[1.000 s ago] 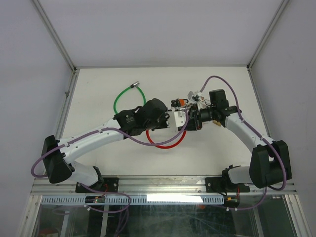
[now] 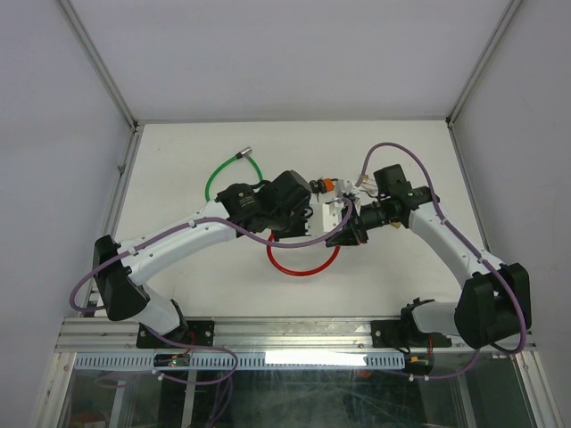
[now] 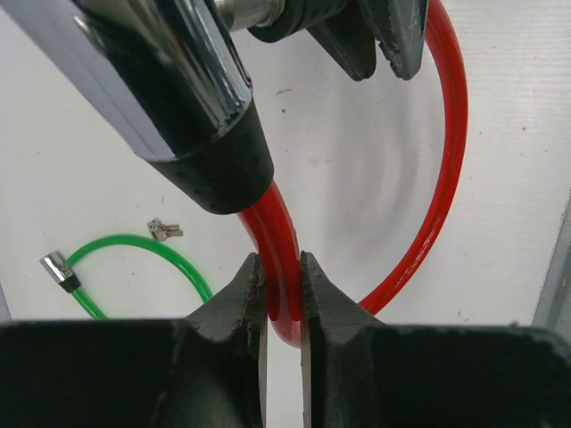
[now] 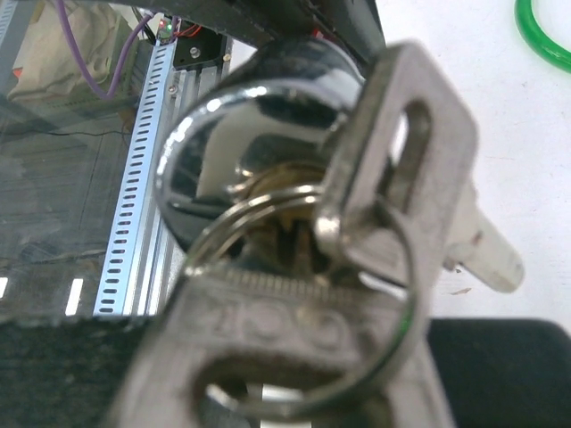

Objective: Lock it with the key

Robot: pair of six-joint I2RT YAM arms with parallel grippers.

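A red cable lock (image 2: 303, 272) hangs in a loop between my arms. My left gripper is shut on the red cable, just below the black sleeve of its chrome lock cylinder (image 3: 192, 76). A silver plug (image 3: 250, 11) with a black collar meets the cylinder's side. In the right wrist view, my right gripper is shut on a silver key (image 4: 285, 330) whose blade points at the brass keyhole (image 4: 294, 183); how deep it sits cannot be told. A second key (image 4: 428, 152) hangs on a ring, partly covering the cylinder's face.
A green cable lock (image 2: 211, 183) lies on the white table at the back left. Beside it is a loose pair of keys (image 3: 163, 230). Other items with orange parts (image 2: 327, 185) are behind the grippers. The front of the table is bare.
Both grippers have shifted slightly to the right and toward the table's front. The red loop has moved the same way and looks wider. Both grips look unchanged.
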